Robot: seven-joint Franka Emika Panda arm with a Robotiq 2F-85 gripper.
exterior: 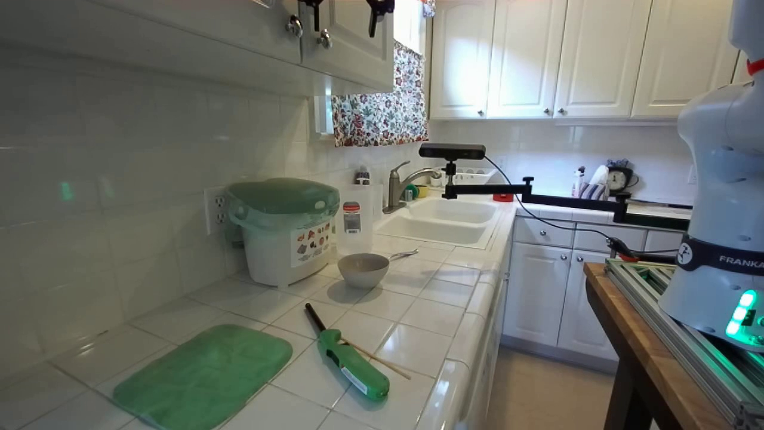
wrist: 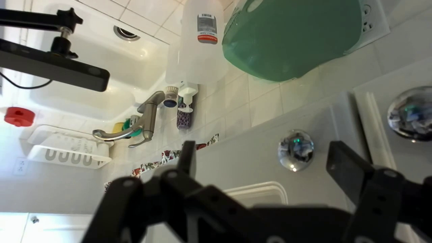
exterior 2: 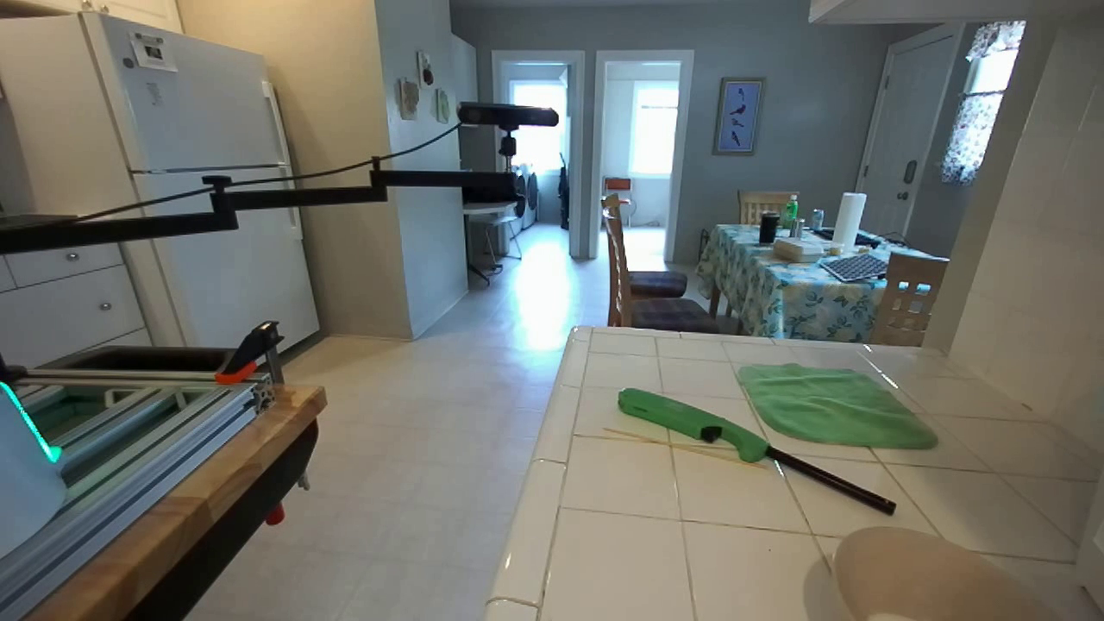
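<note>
In the wrist view my gripper is open, its two dark fingers wide apart. A round chrome knob (wrist: pixel 296 150) on a white cabinet door shows in the gap between them, closer to the right finger; how far it lies beyond the fingertips I cannot tell. Exterior view 1 shows only the fingertips of my gripper (exterior: pixel 345 20) at the top edge, in front of the upper cabinet door (exterior: pixel 351 54). The same door's knob (exterior: pixel 324 39) appears just below the left fingertip. A second knob (exterior: pixel 294 25) is on the neighbouring door, left of it.
On the counter below stand a green-lidded bin (exterior: pixel 283 229), a clear bottle (exterior: pixel 354 222) and a grey bowl (exterior: pixel 363 270). A green lighter (exterior: pixel 354 365) and green cloth (exterior: pixel 204 372) lie nearer. A camera on a black arm (exterior: pixel 573 200) reaches across the room side.
</note>
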